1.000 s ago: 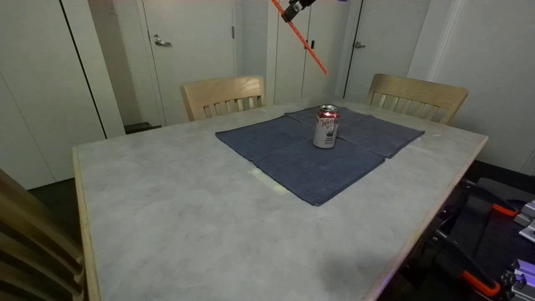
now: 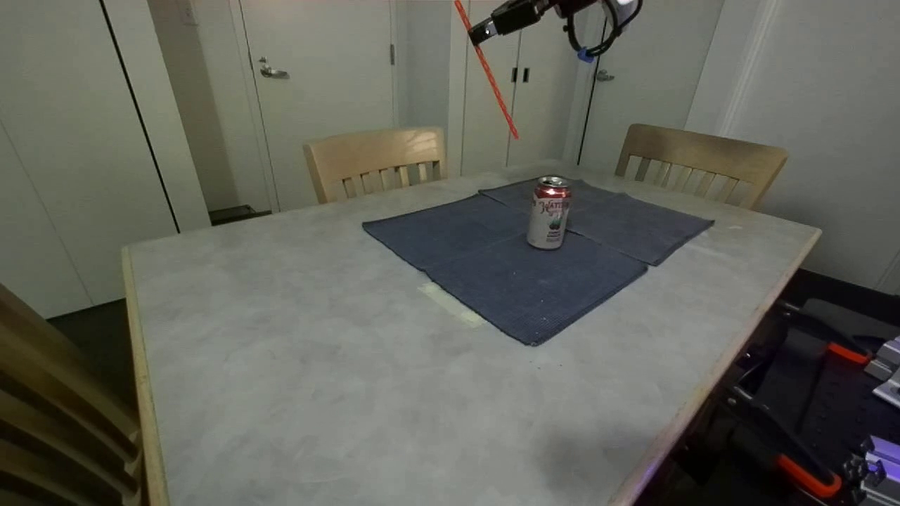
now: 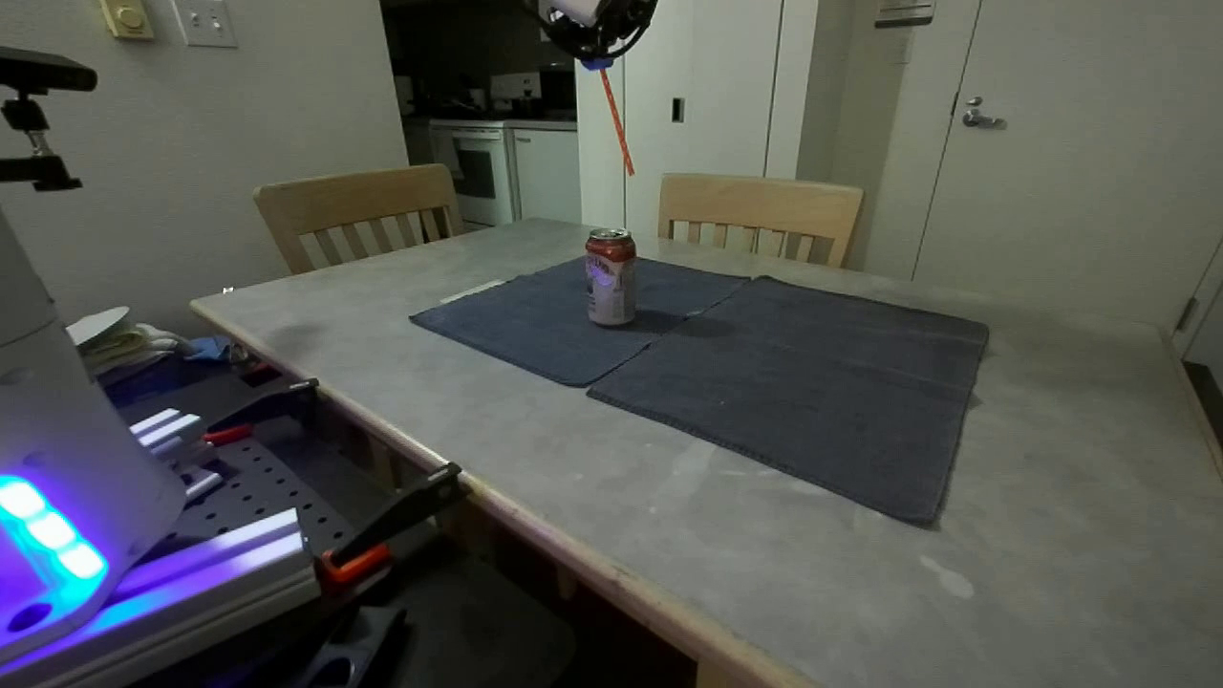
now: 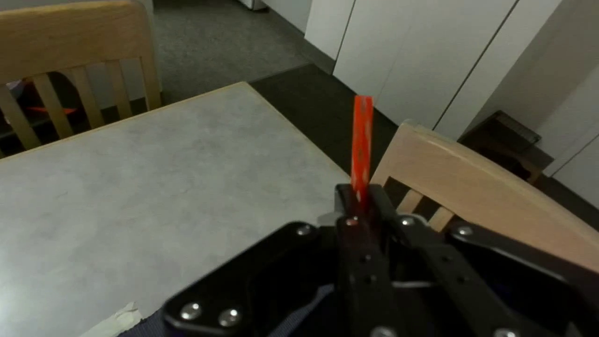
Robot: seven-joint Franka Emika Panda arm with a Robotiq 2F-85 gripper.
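Note:
High above the table, my gripper (image 2: 474,35) is shut on a long red straw (image 2: 496,87). The straw slants, its lower end hanging free in the air, above and to the left of the can in exterior view 1. In the wrist view a short length of the straw (image 4: 362,140) sticks up between the pinched fingers. A red and white drink can (image 2: 549,215) stands upright on dark blue cloths (image 2: 540,287), its top facing up. Exterior view 2 shows the straw's lower part (image 3: 616,126) apart from the can (image 3: 611,279); the fingers are hidden there.
Wooden chairs (image 2: 380,160) stand around the table (image 2: 320,362). Clamps (image 3: 390,516) grip the table's edge near the robot base. Apart from the cloths and can, the tabletop is bare.
The gripper has come slightly down and left in exterior view 1, and more of the arm shows. The straw hangs steeper, its lower end shifted left and down. The can has not moved.

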